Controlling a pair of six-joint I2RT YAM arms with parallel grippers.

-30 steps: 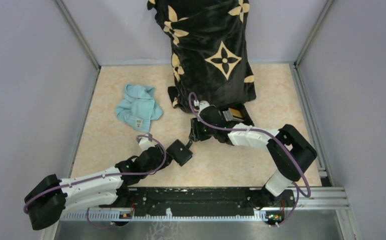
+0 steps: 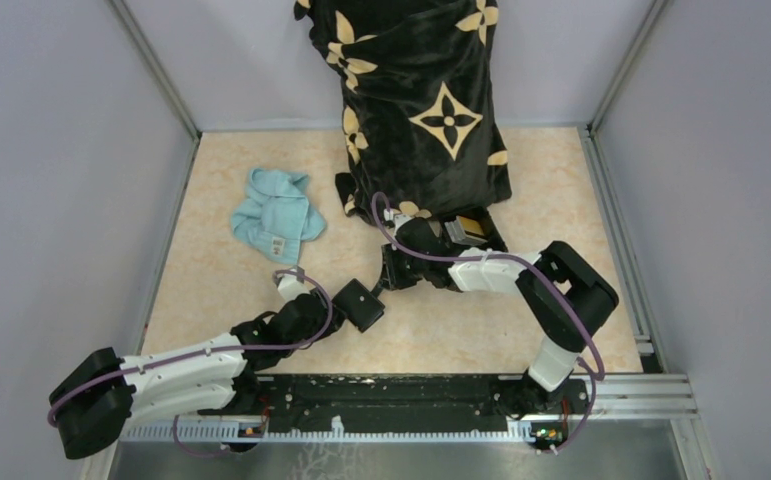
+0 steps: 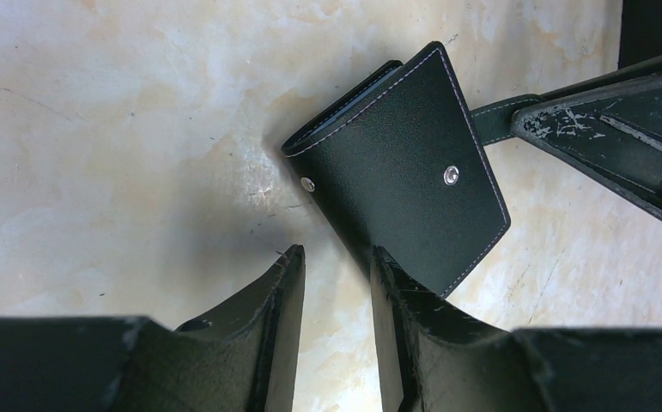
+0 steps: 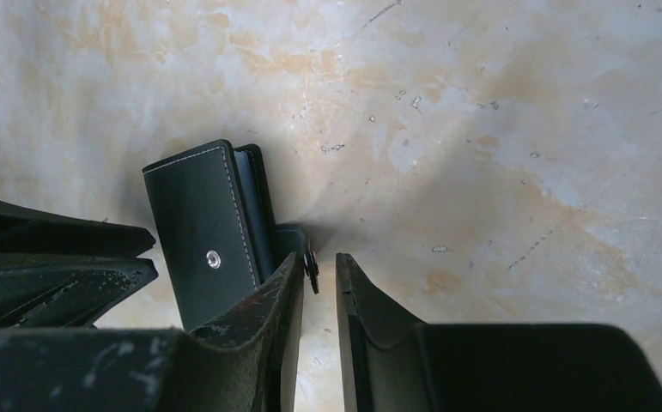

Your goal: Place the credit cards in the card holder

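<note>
The black leather card holder (image 2: pixel 360 304) lies folded on the table between the two arms, its strap (image 3: pixel 494 120) sticking out toward the right arm. In the right wrist view my right gripper is part open, and the end of the strap (image 4: pixel 291 242) meets its left finger. Whether the strap lies between the fingers is hard to make out. My left gripper stands open at the holder's near left edge, with only bare table seen between its fingertips. Cards (image 2: pixel 471 228) rest in a dark box, partly hidden behind the right arm.
A dark box (image 2: pixel 496 240) stands behind the right gripper, against a black patterned blanket (image 2: pixel 421 100). The light blue cloth (image 2: pixel 276 215) lies at the back left. Bare table (image 2: pixel 451 340) stretches right of the holder.
My right gripper has come slightly forward and down toward the strap, its arm shifting a little left. The holder and the left arm stay where they were.
</note>
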